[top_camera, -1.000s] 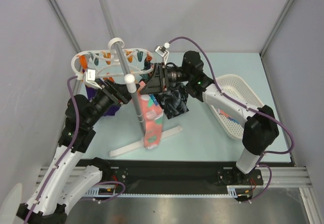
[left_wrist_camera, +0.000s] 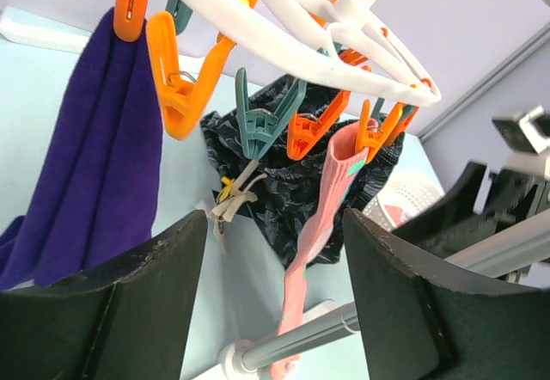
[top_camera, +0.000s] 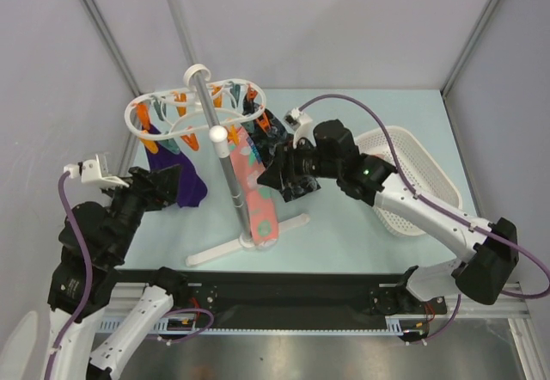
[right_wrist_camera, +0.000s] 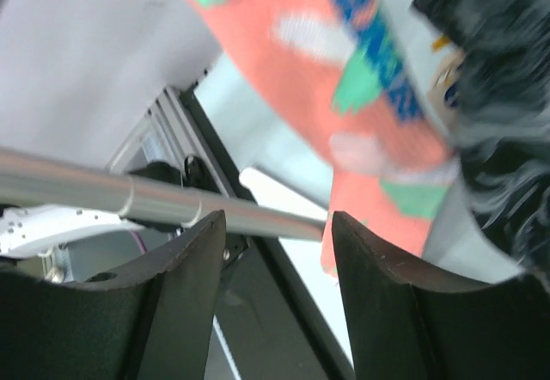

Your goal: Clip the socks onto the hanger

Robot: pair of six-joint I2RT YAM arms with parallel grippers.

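A white round hanger with clips [top_camera: 137, 126] stands on a metal pole [top_camera: 230, 182]. A pink sock [top_camera: 260, 204] hangs from an orange clip [left_wrist_camera: 371, 135]; a patterned black cloth hangs beside it, a purple cloth [left_wrist_camera: 112, 139] at the left. My left gripper [top_camera: 163, 186] is left of the pole, below the ring, open, nothing between its fingers. My right gripper [top_camera: 279, 167] is just right of the pink sock, open; its wrist view shows the sock beyond the fingers, blurred.
A white basket [top_camera: 434, 186] with something pink inside sits at the right of the table [top_camera: 344, 242]. The hanger's white base [top_camera: 210, 254] spans the front middle.
My left gripper has pulled back left and toward the front from the pole. My right gripper has moved right and lower, away from the clips, and the pink sock hangs in place.
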